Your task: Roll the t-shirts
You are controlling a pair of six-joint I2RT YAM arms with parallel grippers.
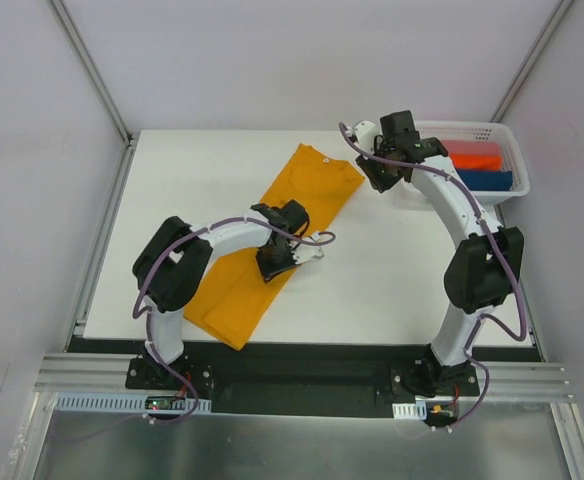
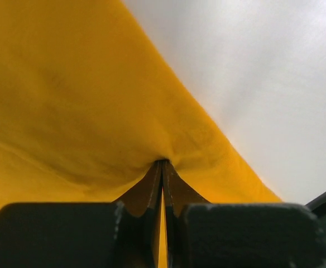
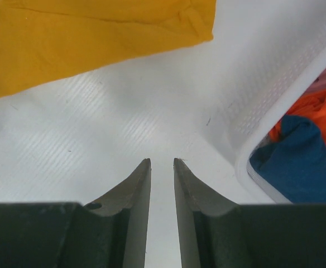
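A yellow T-shirt (image 1: 235,320) lies folded in a long diagonal strip on the white table. My left gripper is shut, its tips pressed onto the shirt near its edge, with a small dimple in the cloth around them; whether cloth is between them is hard to tell. My right gripper is slightly apart at the fingertips, over bare table beside the shirt's upper end and the basket, holding nothing.
A white basket (image 1: 517,170) at the back right holds rolled pink, orange (image 3: 325,111) and dark blue (image 3: 302,167) shirts. The table is clear right of the yellow shirt and at the back left.
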